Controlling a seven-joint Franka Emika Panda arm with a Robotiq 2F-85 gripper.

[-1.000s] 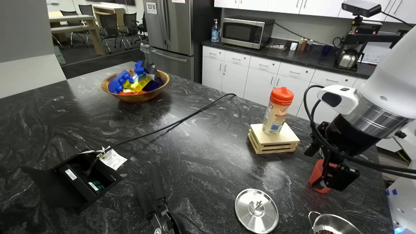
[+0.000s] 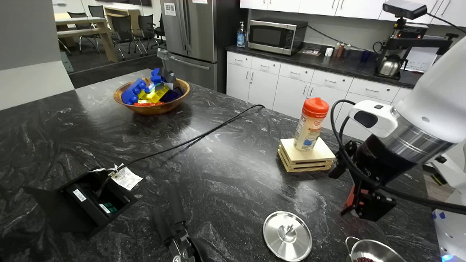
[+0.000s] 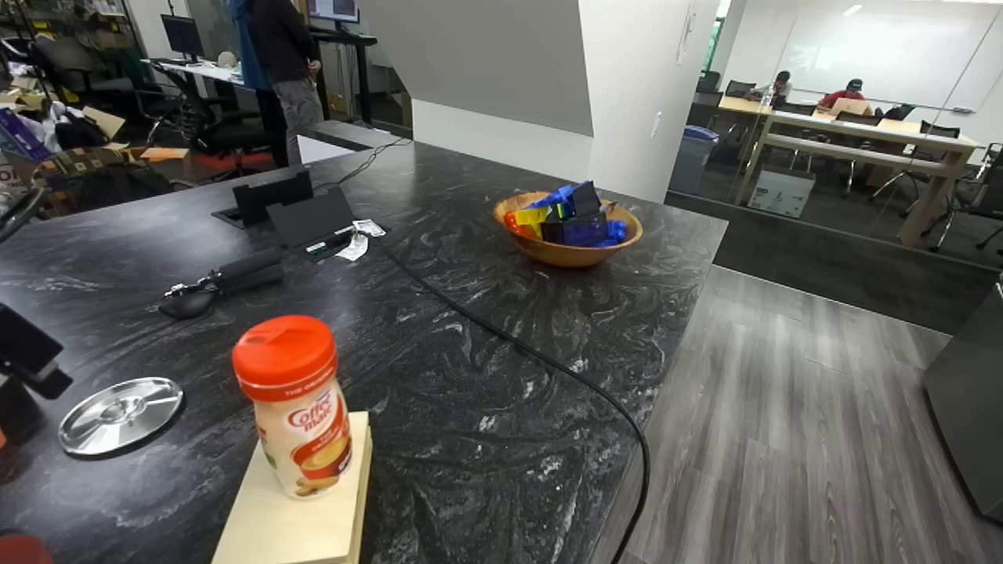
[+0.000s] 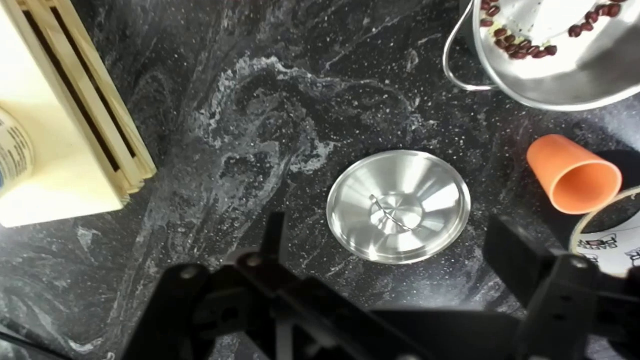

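Note:
My gripper (image 2: 343, 193) hangs above the dark counter at the right in exterior view 1. Its fingers are spread wide and nothing is between them. In the wrist view, a round steel lid (image 4: 399, 207) lies flat on the counter beyond the fingertips, within the span between them. Right of the lid is an orange cup (image 4: 555, 162), its mouth toward the lower right; in exterior view 1 the gripper mostly hides it. Part of a steel pot (image 4: 600, 90) holding dark red beans shows at the wrist view's upper right.
A red-capped creamer bottle (image 3: 301, 413) stands on a stack of pale wooden boards (image 2: 305, 159). Beside the orange cup is a white patterned container (image 4: 618, 252), partly cut off. A wooden bowl (image 2: 153, 109) of coloured blocks sits farther off. A black cable (image 2: 192, 139) crosses the counter.
In exterior view 1 the arm and open gripper have shifted left and slightly down, now covering more of the orange cup. The lid, pot and bottle have not moved.

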